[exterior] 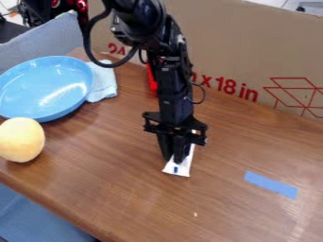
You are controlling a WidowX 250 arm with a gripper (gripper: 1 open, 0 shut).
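Observation:
My black gripper (177, 151) points straight down at the wooden table (127, 198), its fingertips at a small white strip (176, 170) with a dark mark on it. Whether the fingers are open or shut on the strip is hard to tell, as they are dark and overlap it.
A blue plate (44, 87) with a folded cloth (101, 83) beside it is at the left, a pale round object (21, 139) below it. Blue tape (270, 184) lies to the right. A red object stands behind the arm, before a cardboard wall (252, 57).

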